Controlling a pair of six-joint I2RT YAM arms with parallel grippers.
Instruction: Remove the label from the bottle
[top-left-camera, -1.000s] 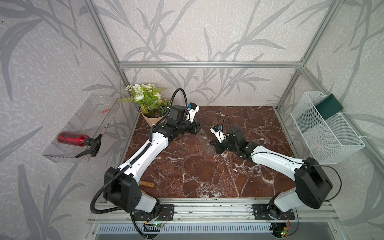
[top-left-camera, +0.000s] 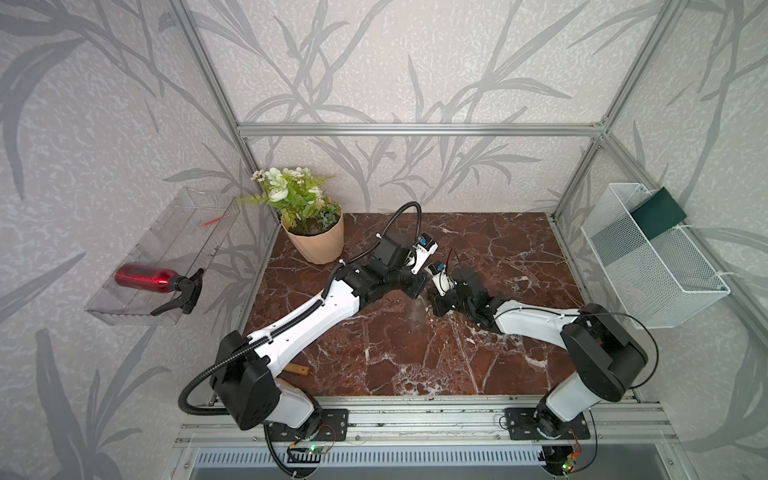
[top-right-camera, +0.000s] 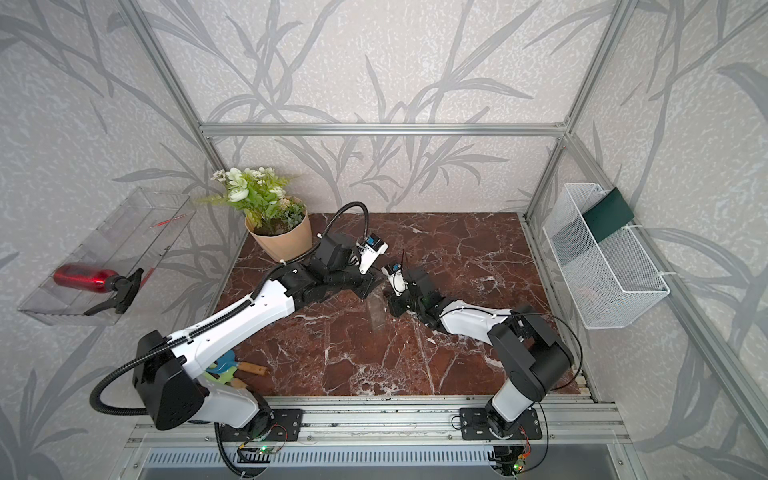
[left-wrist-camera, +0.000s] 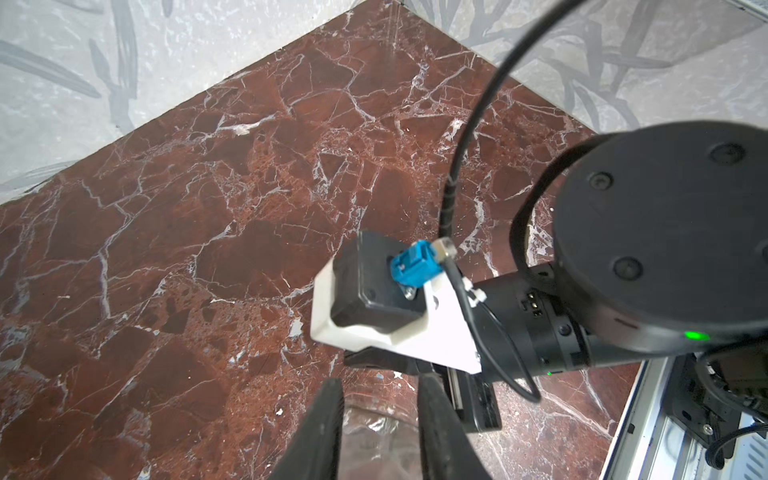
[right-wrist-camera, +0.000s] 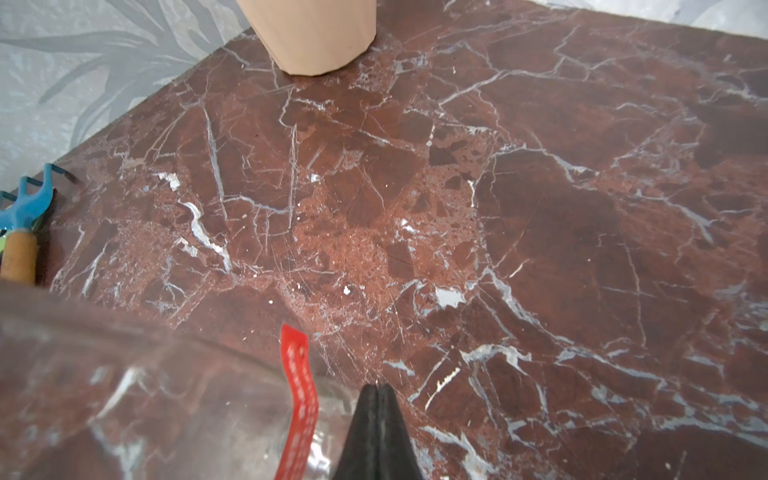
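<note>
A clear, see-through bottle (left-wrist-camera: 376, 448) sits between the fingers of my left gripper, which is shut on it. From the top right view the bottle (top-right-camera: 377, 312) is faint against the dark table, hanging below that gripper. A narrow red strip, the label (right-wrist-camera: 299, 400), runs along the bottle's side (right-wrist-camera: 160, 392) in the right wrist view. My right gripper is shut just to the right of the strip, by the bottle's end; nothing shows between its fingers. In the top left view the right gripper (top-left-camera: 434, 306) stands close beside the left one.
A flower pot (top-left-camera: 318, 240) stands at the back left. Garden tools with wooden handles, one a blue rake (right-wrist-camera: 28, 204), lie at the left. A clear bin (top-left-camera: 172, 240) with a red spray bottle (top-left-camera: 144, 277) and a white mesh basket (top-left-camera: 656, 256) hang on the walls. The back right is clear.
My left gripper has moved right and toward the front with the bottle, coming close to the right gripper. The bottle hangs more upright. The right arm has shifted slightly.
</note>
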